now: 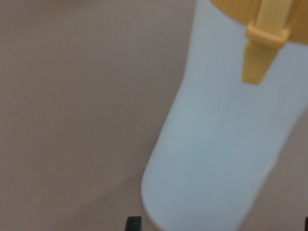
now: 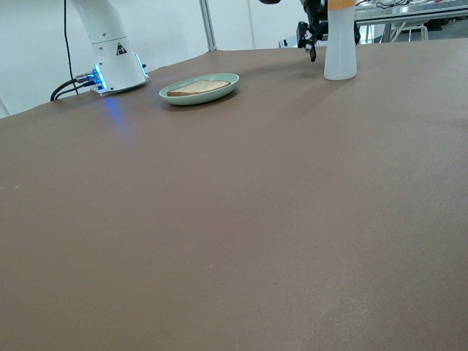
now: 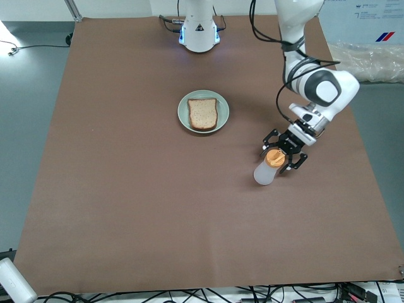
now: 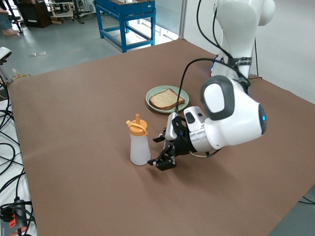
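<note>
A white squeeze bottle (image 3: pixel 265 173) with an orange lid stands upright on the brown table, right of a green plate (image 3: pixel 219 118) holding a slice of bread (image 3: pixel 202 113). The bottle (image 4: pixel 140 149) also shows in the right view; in the wrist view it (image 1: pixel 216 134) fills much of the picture. My black gripper (image 3: pixel 278 155) is just behind and above the bottle in the left view, its fingers spread open. Only blurred fingertip edges show at the bottom of the wrist view.
The brown table (image 3: pixel 158 202) is mostly bare. The white robot base (image 3: pixel 198 31) stands at the back, with cables beside it. Cables and equipment lie beyond the table's edges.
</note>
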